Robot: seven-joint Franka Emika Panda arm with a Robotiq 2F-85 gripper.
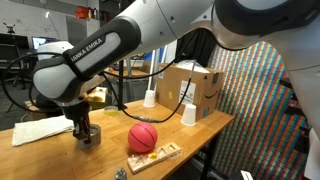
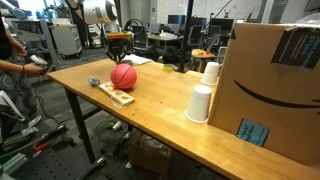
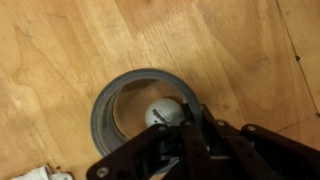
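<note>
A grey round cup (image 1: 89, 138) is at the left part of the wooden table, with my gripper (image 1: 82, 131) reaching down over it. From the wrist view, the fingers are shut on one side of the wall of the cup (image 3: 104, 112). A pale ball (image 3: 164, 111) with a dark mark shows inside its rim, partly covered by a fingertip. Whether the cup touches the table or hangs just above it, I cannot tell.
Right of the cup lie a red ball (image 1: 142, 136) and a pale wooden strip (image 1: 153, 157). A small metallic item (image 1: 121, 173) is near the front edge. White cloth (image 1: 38, 131) lies behind; white cups (image 2: 198, 103) and a cardboard box (image 2: 272, 85) occupy the far end.
</note>
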